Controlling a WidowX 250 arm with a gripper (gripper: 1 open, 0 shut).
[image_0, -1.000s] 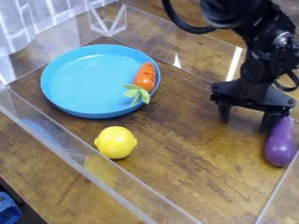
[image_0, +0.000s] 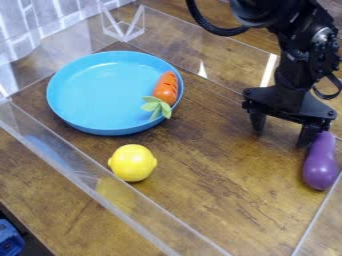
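My black gripper (image_0: 287, 125) is low over the right side of the wooden table, its fingers just above or at the upper end of a purple eggplant toy (image_0: 318, 170); whether they touch it, and how wide they stand, is hard to make out. A light blue plate (image_0: 94, 92) on the left holds an orange carrot toy with green leaves (image_0: 166, 88) at its right side. A yellow lemon (image_0: 132, 162) lies on the table below the plate.
Clear plastic walls border the table (image_0: 201, 200) along the back, left and lower edges. The middle of the table between plate and gripper is bare.
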